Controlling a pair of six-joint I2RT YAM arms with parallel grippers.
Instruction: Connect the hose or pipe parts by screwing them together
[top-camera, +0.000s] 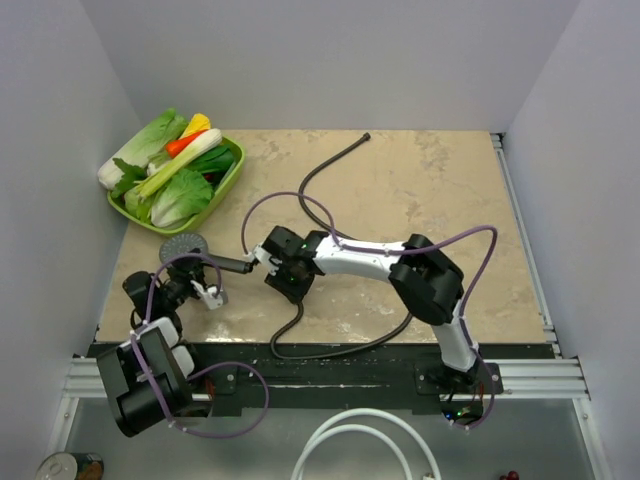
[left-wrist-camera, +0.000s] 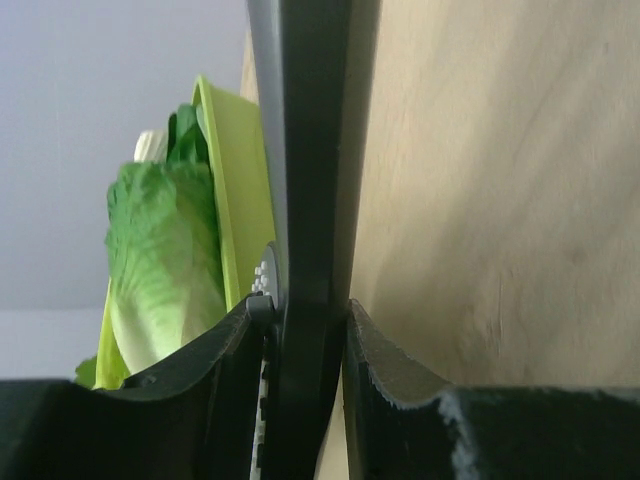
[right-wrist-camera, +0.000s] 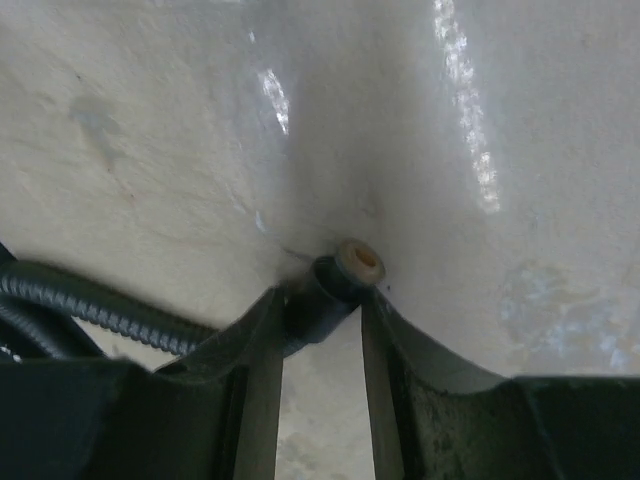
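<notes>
My left gripper is around the dark handle (left-wrist-camera: 315, 150) of a round grey head (top-camera: 182, 243), at the counter's left; whether it grips firmly cannot be told. My right gripper is shut on the end fitting (right-wrist-camera: 350, 262) of the black hose, which has a light ring and an opening. In the top view this gripper is left of centre, close to the handle's free end (top-camera: 243, 266). The black hose (top-camera: 330, 352) loops over the counter (top-camera: 450, 180), partly hidden under my right arm, its far end (top-camera: 366, 136) at the back.
A green tub (top-camera: 220, 200) of vegetables fills the back left. Walls bound the counter at back and sides. The right part of the counter is clear. White tubing (top-camera: 380, 415) lies beyond the front edge.
</notes>
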